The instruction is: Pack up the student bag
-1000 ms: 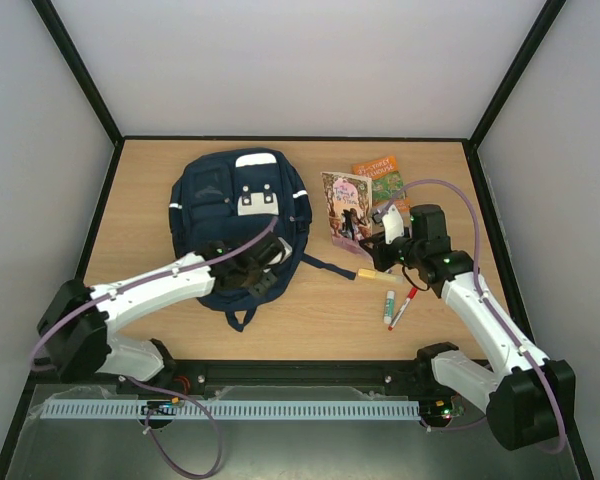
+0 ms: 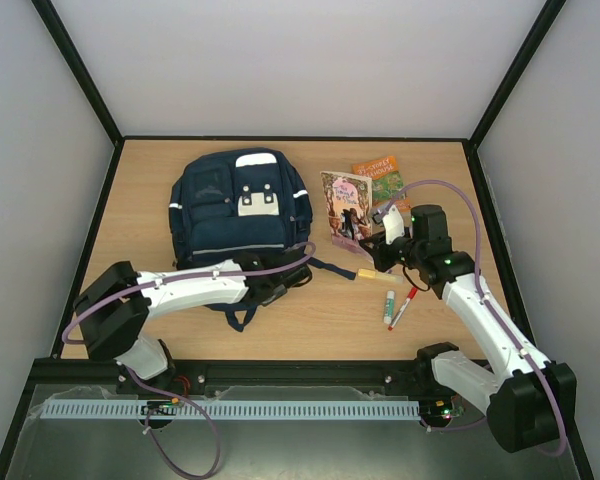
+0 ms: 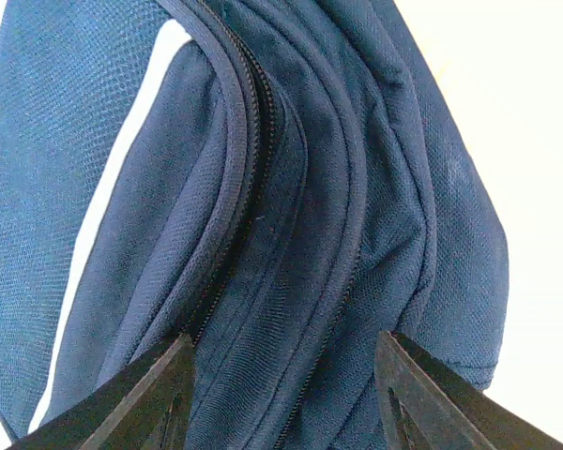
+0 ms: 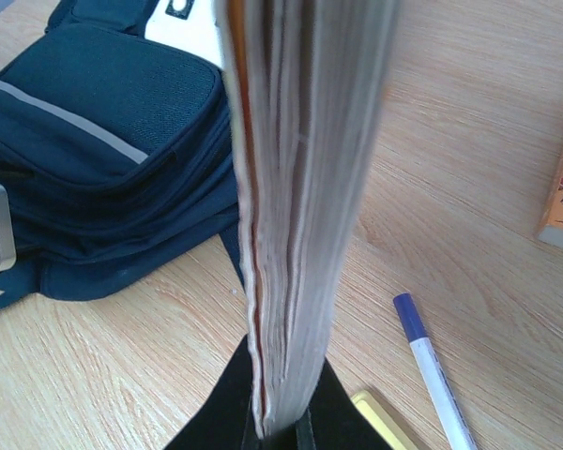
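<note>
The navy school bag (image 2: 210,195) lies on its back on the table at left, a white stripe along its front. In the left wrist view, the bag's zipped edge (image 3: 263,141) runs between my left fingers, which stand apart with no cloth pinched. My left gripper (image 2: 305,268) hovers at the bag's lower right corner. A book with a pink cover (image 2: 346,205) is held upright by my right gripper (image 2: 365,243), clear to the right of the bag. Its page edges (image 4: 286,216) fill the right wrist view between the fingers.
An orange-green book (image 2: 380,178) lies at the back right. A yellow item (image 2: 378,276), a glue stick (image 2: 389,307) and a red-capped marker (image 2: 404,308) lie at the right front. A bag strap (image 2: 332,268) trails towards the yellow item. The front middle table is bare.
My left gripper has moved right from over the bag's lower front to its lower right corner. The right arm and its book have stayed still.
</note>
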